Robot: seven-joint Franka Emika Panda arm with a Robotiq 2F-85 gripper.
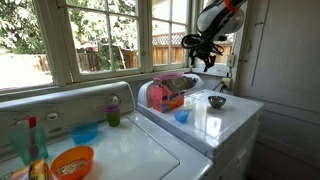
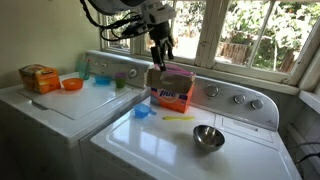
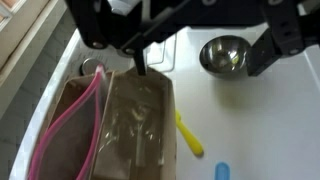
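My gripper [image 1: 207,64] hangs well above the right-hand white machine, open and with nothing between its fingers. Below it a shiny metal bowl [image 2: 208,138] stands upright on the white top, apart from the gripper. In the wrist view the bowl [image 3: 226,56] shows between the two dark fingers, farther down. A red and pink box [image 1: 168,92] stands at the back of the same machine; from above, the wrist view looks into its open brown inside [image 3: 138,125]. A yellow utensil [image 3: 189,138] lies between box and bowl, with a blue item [image 3: 222,171] close by.
A light-blue cup [image 2: 142,111] sits in front of the box. On the left machine are an orange bowl [image 1: 72,162], a blue bowl [image 1: 84,132], a green cup [image 1: 112,116] and an orange package [image 2: 41,78]. Windows and control panels bound the back.
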